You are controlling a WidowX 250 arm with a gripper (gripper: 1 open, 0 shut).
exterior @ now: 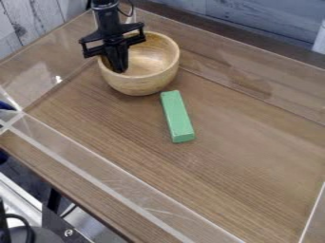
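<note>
A black gripper (117, 59) reaches down from the top into a wooden bowl (150, 74), at the bowl's left side near the rim. It looks shut; whether anything is between its fingertips is hard to tell at this size. A green block (177, 116) lies on the wooden table (229, 171), just right of and in front of the bowl.
The table is otherwise clear to the right and in front. A wall stands along the back right. Clear tape strips cross the lower left of the table, and dark cables lie at the bottom left corner.
</note>
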